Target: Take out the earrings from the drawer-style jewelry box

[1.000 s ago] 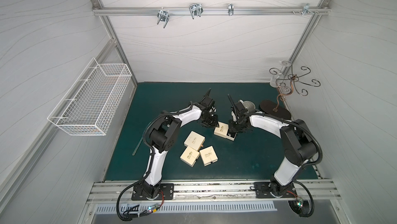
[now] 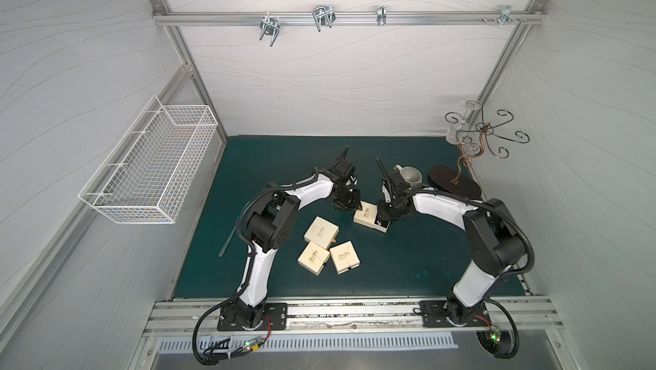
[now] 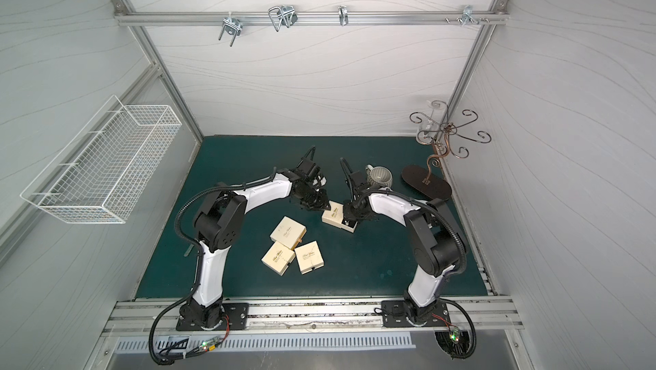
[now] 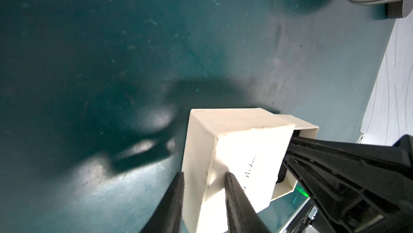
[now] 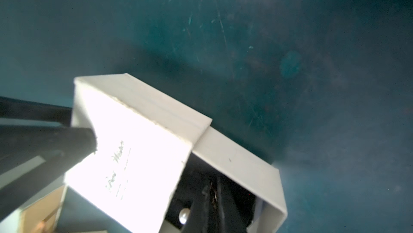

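Observation:
A cream jewelry box (image 2: 365, 213) with script on its lid stands on the green table, its drawer (image 5: 245, 164) pulled part way out on the right. My left gripper is shut on the end of the box away from the drawer. My right gripper reaches down into the drawer, its fingers (image 5: 230, 215) close together; whether they pinch anything is unclear. One pearl earring (image 5: 184, 215) shows on the black lining, beside the fingers. Something small and gold-brown glints near the fingertips. The gripper hides much of the drawer.
Several closed cream boxes (image 2: 321, 232) lie grouped at front left of centre. Behind the right arm stand a grey ribbed cup (image 2: 410, 175) and a scrolled metal stand (image 2: 445, 182). The table's front right is clear.
The left arm and the box have stayed in place.

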